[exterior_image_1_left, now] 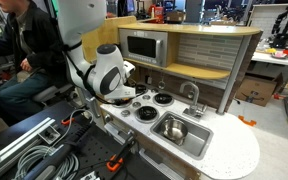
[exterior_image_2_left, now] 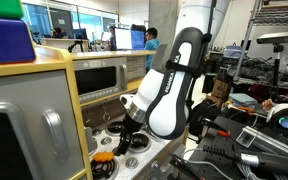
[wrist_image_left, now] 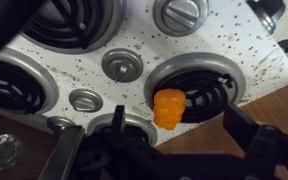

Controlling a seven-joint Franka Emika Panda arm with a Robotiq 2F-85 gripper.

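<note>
A small orange object (wrist_image_left: 168,108) lies on a black coil burner (wrist_image_left: 210,92) of the white stove top in the wrist view. My gripper is open, its dark fingers (wrist_image_left: 239,126) to either side of the orange object in this view, and nothing is held. From exterior view 2, the orange object (exterior_image_2_left: 104,156) rests on the front of the stove, below the arm's white wrist (exterior_image_2_left: 160,103). In exterior view 1 the arm's white body (exterior_image_1_left: 106,70) leans over the stove and hides the orange object.
Several more burners and control knobs (wrist_image_left: 122,65) surround that spot. A microwave (exterior_image_1_left: 144,46) stands behind the stove under a wooden shelf. To the right is a sink (exterior_image_1_left: 182,134) with a metal pot in it and a tall faucet (exterior_image_1_left: 192,97). Bare white counter (exterior_image_1_left: 234,150) lies beyond the sink.
</note>
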